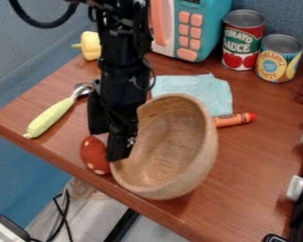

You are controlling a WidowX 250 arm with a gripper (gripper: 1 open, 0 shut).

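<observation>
My black gripper (116,132) is at the left rim of a wooden bowl (173,165), pointing down and overlapping that rim; whether its fingers are open or shut on the rim is unclear. The bowl looks tilted. A red, spotted mushroom-like object (94,155) lies just left of the bowl, partly behind the gripper.
Around them on the table (237,198) are a green spoon (46,118), a blue cloth (192,87), an orange crayon (233,120), two cans (240,43) at the back, a toy microwave (189,24) and a yellow object (88,45). Dark equipment lines the right edge.
</observation>
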